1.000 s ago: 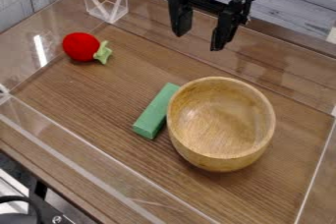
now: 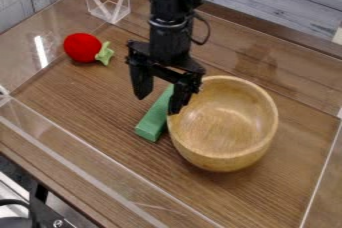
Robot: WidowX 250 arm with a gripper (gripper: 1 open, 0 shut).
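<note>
My black gripper [image 2: 163, 86] hangs just over the upper part of a green bar [image 2: 151, 122], which lies left of a large wooden bowl [image 2: 221, 137]. The gripper is open, its fingers spread, one reaching toward the bowl's left rim. Whether it touches the bar or bowl cannot be told.
A red tomato-like object [image 2: 82, 47] with a green top lies at the upper left. A clear plastic stand [image 2: 107, 4] stands at the back left. The wooden table is clear at the lower left and upper right.
My arm has come forward and down from the back of the table to the green bar and bowl. The objects have not visibly moved.
</note>
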